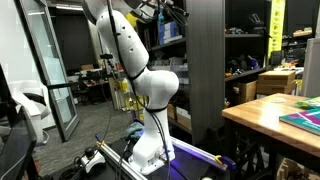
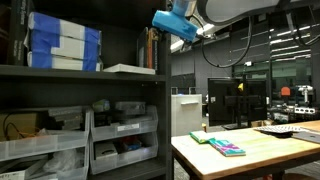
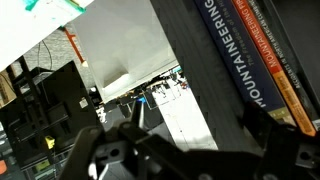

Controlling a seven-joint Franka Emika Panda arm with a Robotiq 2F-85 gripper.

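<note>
My gripper is open in the wrist view, its dark fingers spread wide along the lower part of the picture. Nothing shows held between them. A dark book [image 3: 242,55] lettered "MOUNTAINEERING" stands against the shelf's side panel, with an orange-spined book [image 3: 270,50] right beside it. The right finger overlaps the lower end of these spines; whether it touches them I cannot tell. In exterior view 2 the upright books [image 2: 148,52] stand at the right end of the upper shelf, close to the arm's blue part [image 2: 176,25].
Blue-and-white boxes [image 2: 63,42] sit farther left on that shelf, above clear bins [image 2: 125,128]. A white flat item [image 2: 130,69] lies near the books. The wooden table [image 1: 265,118] bears a colourful packet [image 2: 226,146]. The shelf's side panel [image 1: 205,70] stands beside the arm.
</note>
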